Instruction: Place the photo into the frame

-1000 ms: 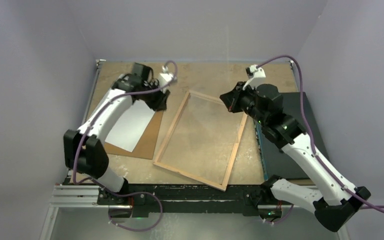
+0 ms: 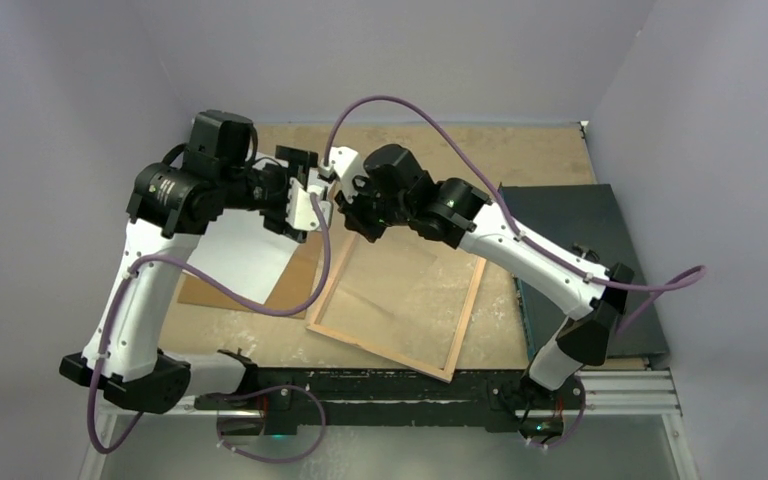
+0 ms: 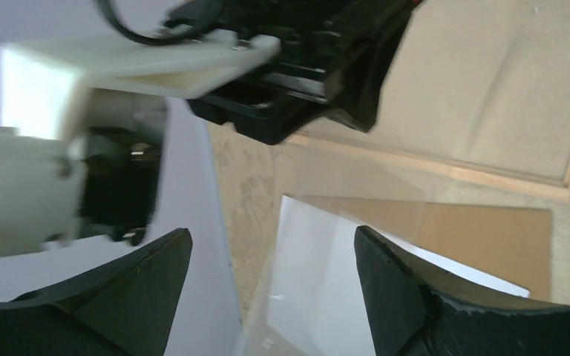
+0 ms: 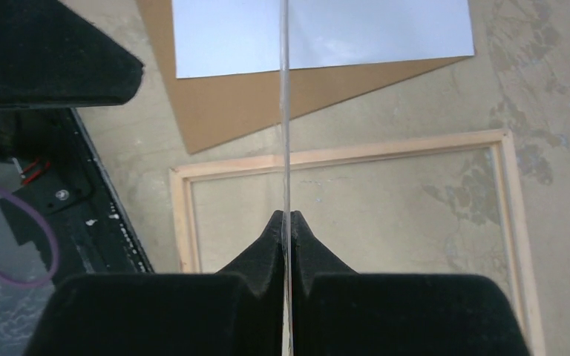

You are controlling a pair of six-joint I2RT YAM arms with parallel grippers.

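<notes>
A thin clear sheet [image 4: 285,133] shows edge-on in the right wrist view, pinched by my shut right gripper. The wooden frame [image 2: 380,352] lies on the table below it, with bare table visible through its opening. To the left lies a white sheet [image 2: 245,258] on top of a brown board [image 2: 295,285]; I cannot tell which of them is the photo. High over that pile, my left gripper is open, its fingers well apart. Both grippers are close together in the top view, and the arms hide the sheet there.
A dark panel [image 2: 605,230] lies at the right edge of the table. Grey walls enclose the back and both sides. Purple cables loop along both arms. Bare table [image 2: 510,150] is free at the back right.
My right gripper has travelled left with the clear sheet. The left arm has risen, and the two grippers are now near each other. The frame has stayed put.
</notes>
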